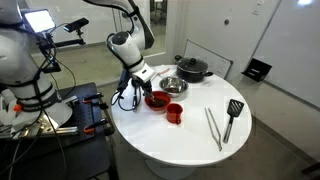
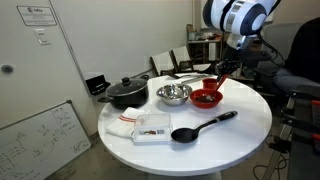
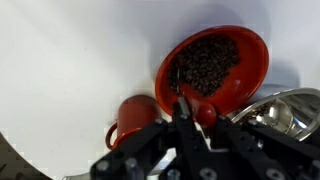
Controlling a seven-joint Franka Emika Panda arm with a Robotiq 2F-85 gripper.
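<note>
A red bowl [image 3: 245, 72] holds a pile of dark brown beans [image 3: 207, 66]; it shows again in exterior view 2 as a red bowl [image 2: 206, 101]. My gripper is over the bowl's rim, shut on a slim red item [image 2: 221, 81] that slants down toward the bowl. Its lower end is hard to make out, and a thin dark piece [image 3: 179, 76] lies over the beans just ahead of the fingers. Close beside the bowl stands a red mug [image 1: 174, 114], its handle showing in the wrist view.
A metal bowl [image 1: 173, 86] and a black pot [image 1: 192, 70] stand behind the red bowl. A black spatula [image 1: 233, 110] and tongs [image 1: 213, 128] lie to the right. In exterior view 2, a black ladle [image 2: 202, 127] and clear box [image 2: 154, 128] are nearby. The table's front is bare.
</note>
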